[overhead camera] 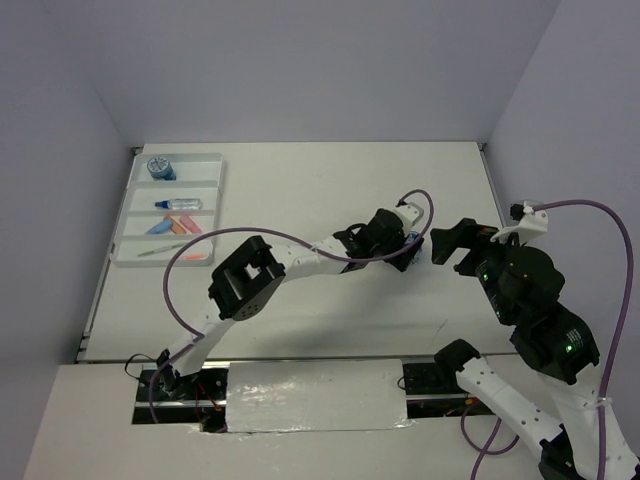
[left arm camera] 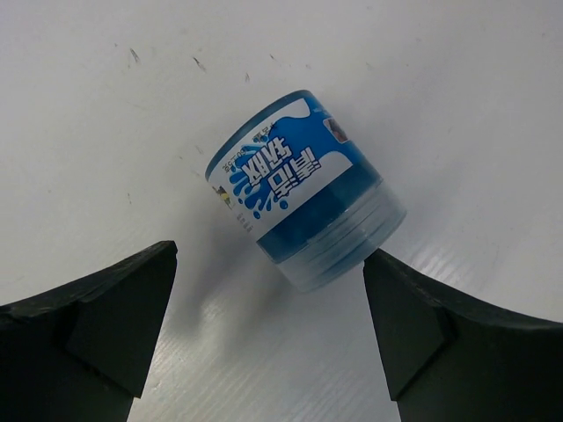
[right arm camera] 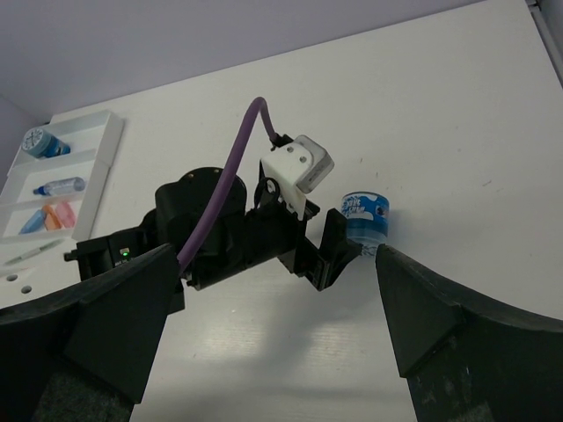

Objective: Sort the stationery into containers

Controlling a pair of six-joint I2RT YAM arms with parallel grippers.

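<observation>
A blue jar [left arm camera: 295, 180] with white lettering and a clear end lies on its side on the table, between and just beyond the tips of my left gripper. That gripper is open, and the jar touches neither finger as far as I can make out. In the top view the left gripper hides most of the jar [overhead camera: 416, 252]; in the right wrist view the jar [right arm camera: 366, 218] shows just right of the left fingers [right arm camera: 339, 251]. My right gripper hangs open and empty, to the right of the jar.
At the far left stands a white divided tray [overhead camera: 222, 170]. It holds another blue jar [overhead camera: 160, 168], a small bottle [overhead camera: 180, 204], coloured pieces [overhead camera: 188, 223] and a thin pale tool [overhead camera: 160, 250]. The table [overhead camera: 300, 180] is otherwise bare.
</observation>
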